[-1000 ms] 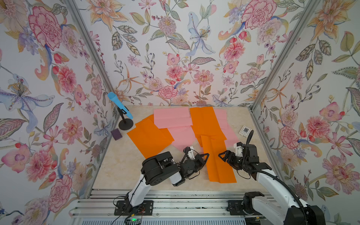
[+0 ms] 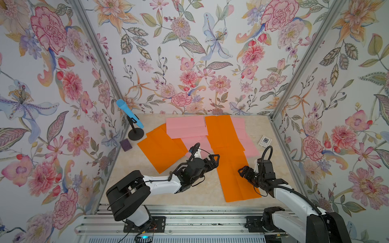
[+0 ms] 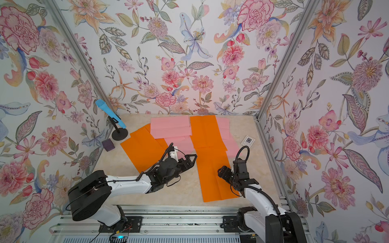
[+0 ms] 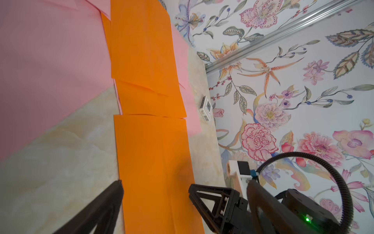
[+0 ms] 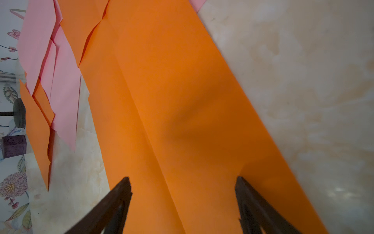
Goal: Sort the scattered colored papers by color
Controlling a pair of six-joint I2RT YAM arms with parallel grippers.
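Note:
An orange sheet (image 2: 232, 179) lies flat at front center-right, below another orange sheet (image 2: 220, 129) at the back, which overlaps pink paper. More orange (image 2: 160, 149) and pink sheets (image 2: 186, 125) lie back left and center. My left gripper (image 2: 211, 161) is open, empty, above the middle of the table beside the front orange sheet. My right gripper (image 2: 246, 174) is over that sheet's right part; in the right wrist view its fingers stand apart with flat orange paper beneath.
A microphone on a stand (image 2: 135, 133) and a purple block (image 2: 126, 145) stand at left. A QR card (image 2: 265, 141) lies at right. The table's front left (image 2: 125, 182) is bare.
My left gripper has risen toward the back. My right gripper has shifted slightly. The front orange sheet now lies flatter and wider, its lower edge nearer the front.

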